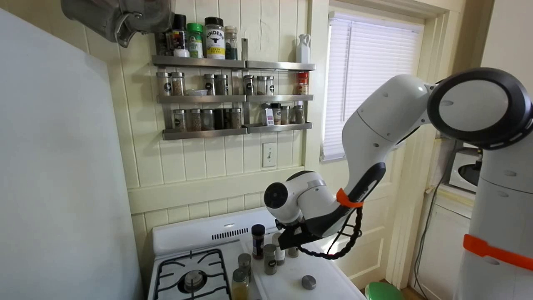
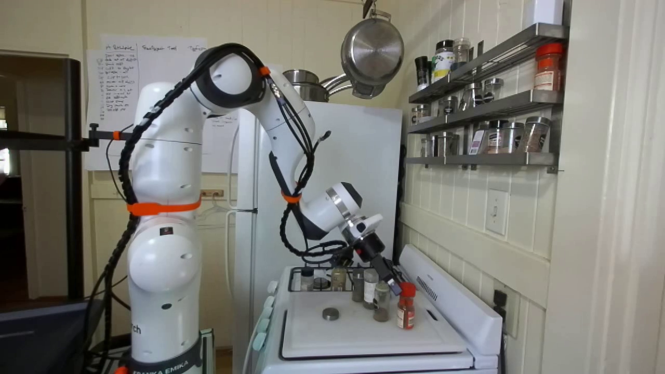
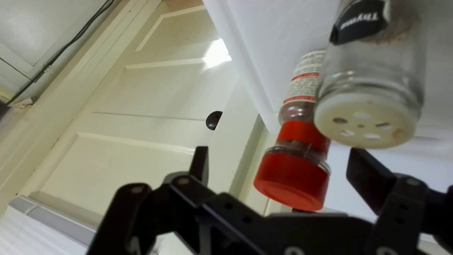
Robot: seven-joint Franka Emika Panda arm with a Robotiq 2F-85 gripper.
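Note:
My gripper is open, its two black fingers spread wide in the wrist view. Between them in that view shows the red lid of a spice bottle point(image 3: 293, 180); whether either finger touches it I cannot tell. Close beside it is a glass jar labelled Thyme point(image 3: 373, 80), its lid off and its pale shaker top facing the camera. In exterior view 2 the red-capped bottle point(image 2: 406, 306) stands upright on the white stove cover, with the gripper point(image 2: 397, 285) tilted down at its cap. A loose round metal lid point(image 2: 330, 314) lies on the cover.
Several more spice jars, among them a black-capped one point(image 1: 257, 241), stand beside the burner grate point(image 1: 191, 277). The stove's back panel point(image 2: 446, 293) rises behind the bottles. Wall shelves point(image 1: 205, 98) hold further jars. Bare cover surface point(image 2: 368, 339) lies toward the front.

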